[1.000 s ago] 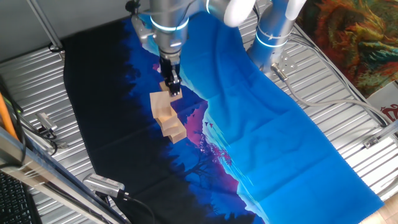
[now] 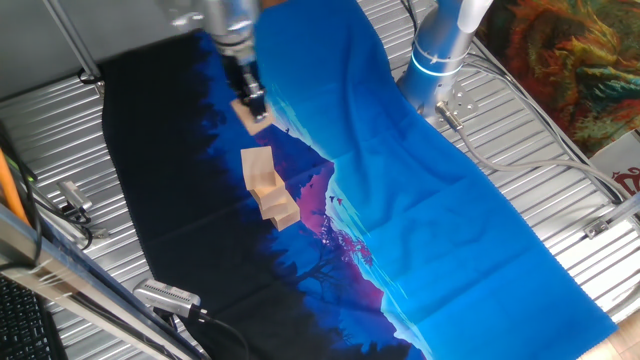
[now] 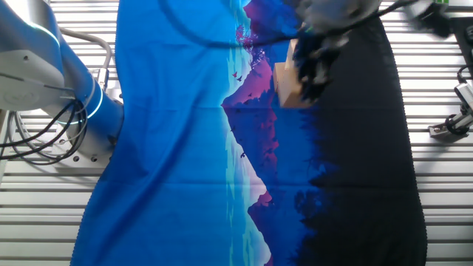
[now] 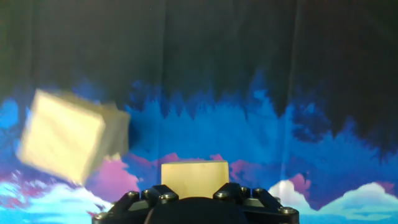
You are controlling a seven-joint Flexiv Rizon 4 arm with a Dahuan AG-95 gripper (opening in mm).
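Observation:
A small wooden block [image 4: 194, 179] shows between the fingers of my gripper, which is shut on it, at the bottom middle of the wrist view. In exterior view 1 the gripper [image 2: 258, 112] hangs over the cloth with the same pale block [image 2: 245, 118] at its tips. A group of pale wooden blocks [image 2: 268, 190], partly stacked, sits on the cloth just below it there. That group [image 4: 62, 140] looks blurred at left in the wrist view, apart from the held block. In exterior view 2 the blurred gripper [image 3: 314, 70] partly covers the blocks [image 3: 288, 87].
The printed cloth [image 2: 430, 220] covers most of the slatted metal table and has soft wrinkles; its blue and black sides are clear. A small camera [image 2: 167, 297] stands by the near left edge. The arm's base [image 2: 432, 75] is at the far right.
My gripper has moved up and slightly left in exterior view 1, away from the block group, and the held block has gone with it. The group stays put.

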